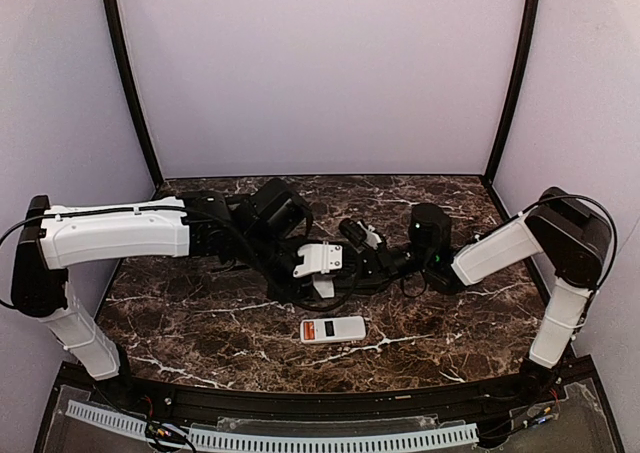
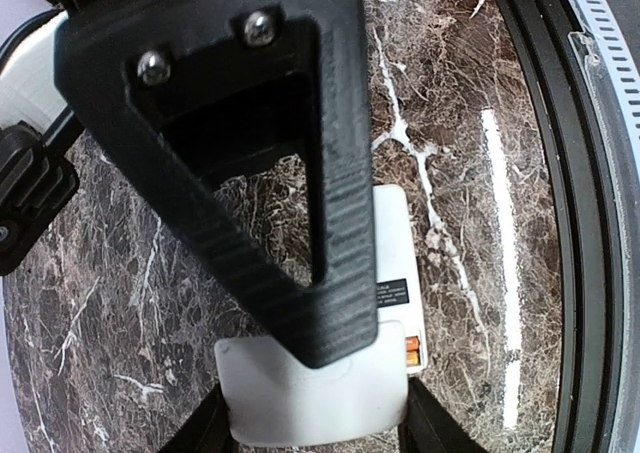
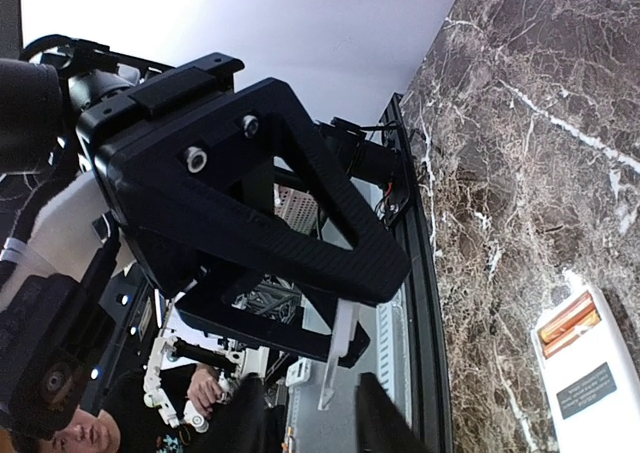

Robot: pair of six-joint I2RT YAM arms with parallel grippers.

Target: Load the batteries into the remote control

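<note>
The white remote lies on the marble table, its orange batteries showing in one end in the right wrist view. Above it my left gripper is shut on a white cover. My right gripper's frame crosses the left wrist view just over that cover. In the right wrist view a thin white edge shows at the other gripper's frame, above the blurred fingertips of my right gripper; whether these touch it I cannot tell. In the top view both grippers meet at the centre, largely hidden by the arms.
Marble table is clear around the remote. The black front rail borders it, and pale walls enclose the sides and back. A person is visible beyond the rig in the right wrist view.
</note>
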